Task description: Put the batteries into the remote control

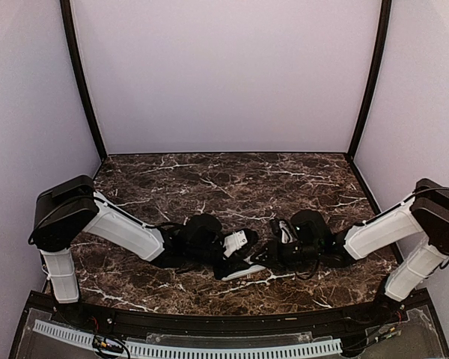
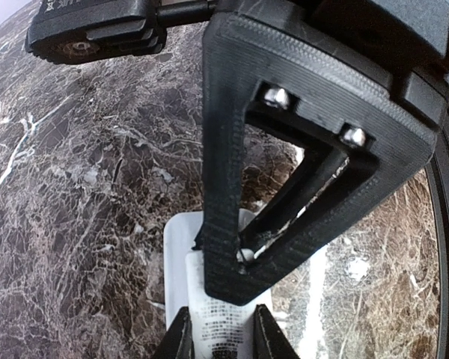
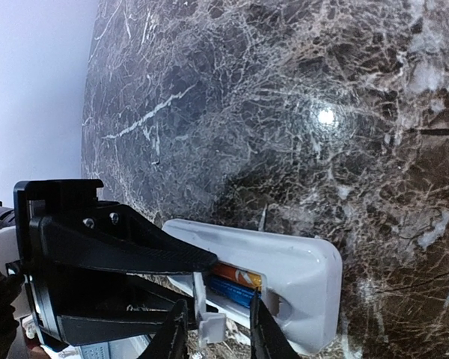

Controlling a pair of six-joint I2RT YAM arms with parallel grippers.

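The white remote (image 3: 303,273) lies on the dark marbled table with its battery compartment facing up. An orange battery (image 3: 238,275) and a blue battery (image 3: 230,290) rest side by side inside it, partly hidden by black fingers. My left gripper is shut on the white battery cover (image 2: 218,336), which is held above the remote. In the right wrist view, the cover's edge appears as a white tab over the compartment. Close in over the same spot, my right gripper has its fingertips apart; I see nothing clearly gripped between them.
Both grippers crowd together over the remote near the table's front, almost touching. Behind them the marbled table (image 1: 224,179) is bare. A dark rail (image 1: 209,317) runs along the front edge.
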